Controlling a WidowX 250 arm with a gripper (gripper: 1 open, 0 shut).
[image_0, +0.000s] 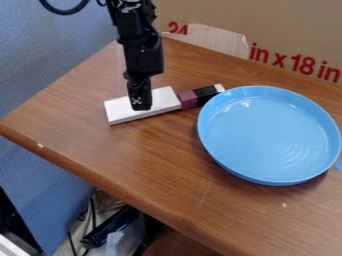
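Note:
My black gripper (140, 98) points down at a white rectangular block (123, 112) on the wooden table, its tip over or on the block's upper face; whether it is open or shut, or touches the block, I cannot tell. A short bar (190, 98) in dark red and black, with a pale end, continues to the right from the block. A blue plate (267, 136) lies on the right half of the table, beside the bar.
A cardboard box (267, 25) with red print stands behind the table (160, 175). The table's front left is bare wood. Cables and dark items lie below its left edge.

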